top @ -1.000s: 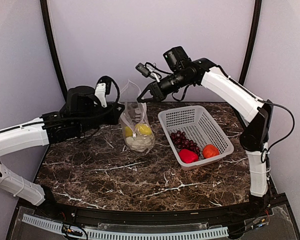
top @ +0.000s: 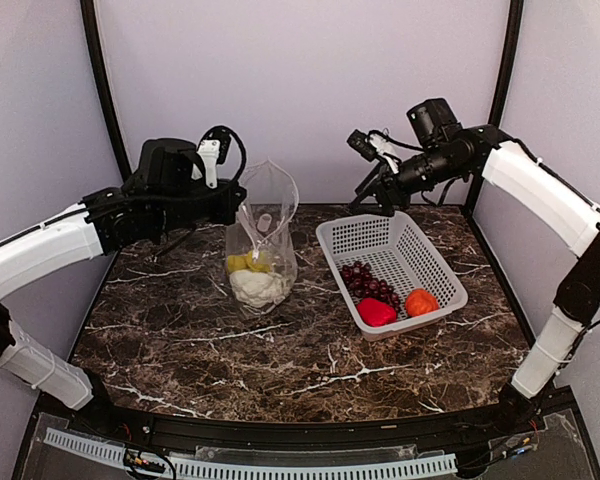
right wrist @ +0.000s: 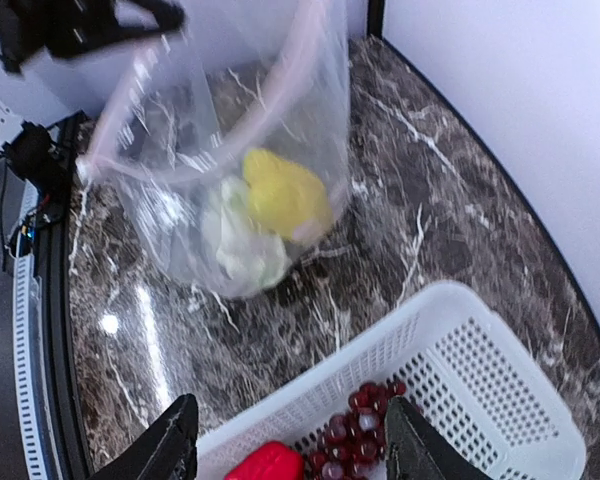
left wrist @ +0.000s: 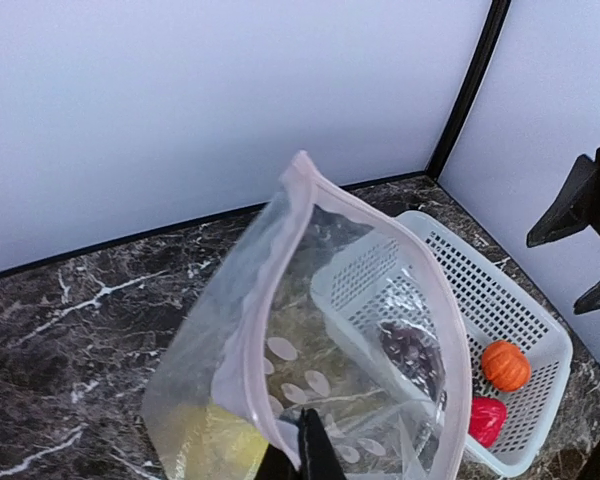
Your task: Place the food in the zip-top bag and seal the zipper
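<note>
The clear zip top bag [top: 290, 240] stands with its mouth gaping, a yellow item [right wrist: 285, 195] and a white one [top: 259, 287] inside. On its rim, my left gripper is shut on the bag's edge and holds it up. Over the back of the white basket [top: 335, 255], my right gripper hangs open, nothing between its fingers. Dark red grapes [top: 368, 283], a red item [top: 377, 312] and an orange-red round item [top: 420, 302] lie in the basket.
The marbled table [top: 280, 370] is clear in front of the bag and basket. A pale wall [top: 310, 90] closes off the back, with side walls left and right. The basket's right half is mostly empty.
My right gripper was at the bag's rim, came away open, and has swung right above the basket. The left gripper has shifted slightly and the bag's mouth spreads wider.
</note>
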